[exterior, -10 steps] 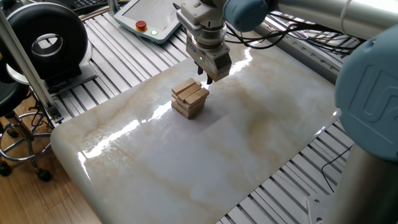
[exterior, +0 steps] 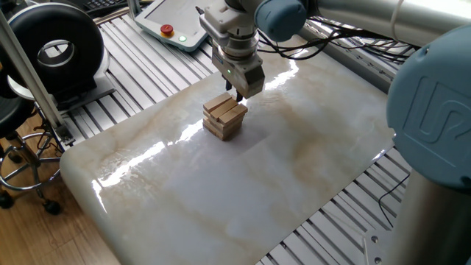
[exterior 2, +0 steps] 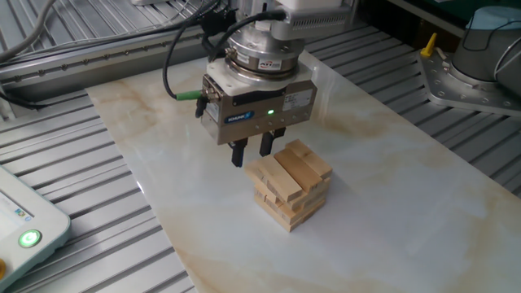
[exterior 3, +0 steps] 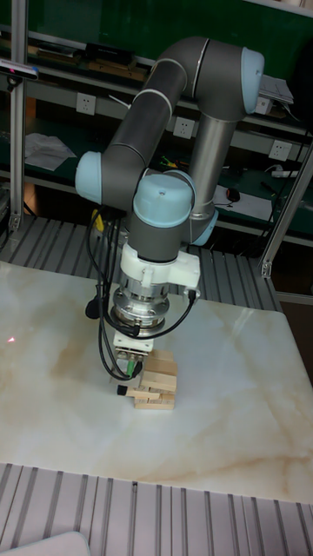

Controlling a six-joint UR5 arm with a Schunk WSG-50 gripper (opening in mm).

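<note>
A small stack of light wooden blocks [exterior 2: 295,185] stands on the marbled board, several blocks laid in crossed layers. Three lie side by side on top, and one of these [exterior 2: 273,177] sticks out past the layers below. My gripper [exterior 2: 251,159] is open, its two dark fingers apart with only air visible between them. In exterior view 2 it hangs just behind and to the left of the stack, fingertips at about the height of the top layer. From exterior view 3 the gripper partly overlaps the blocks [exterior 3: 159,381], so contact cannot be judged there.
Around the stack the marbled board [exterior: 213,199] is clear, with slatted metal table [exterior: 324,235] beyond its edges. A teach pendant with a red stop button [exterior: 168,30] lies at the back left. Cables [exterior: 346,40] hang near the arm.
My gripper has moved left in exterior view 1, drawing nearer to the space just behind the stack. The blocks have not moved.
</note>
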